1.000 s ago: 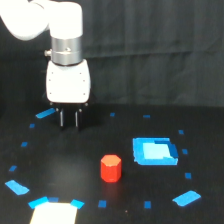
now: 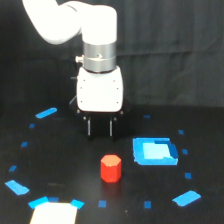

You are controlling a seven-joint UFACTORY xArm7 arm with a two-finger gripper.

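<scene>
A red block with a many-sided outline sits on the dark table, near the middle of the view. Above it in the picture and slightly left hangs my gripper, pointing down. Its two thin dark fingers stand apart, with nothing visible between them. The gripper is clear of the block. To the right lies a blue square tray with a whitish area inside.
A pale sheet or box shows at the bottom left edge. Blue tape strips and small blue marks dot the table. Dark table around the block looks free.
My arm and gripper have moved right and somewhat nearer the camera, closer to the red block. The gap between the fingers looks wider. The block and tray have not moved.
</scene>
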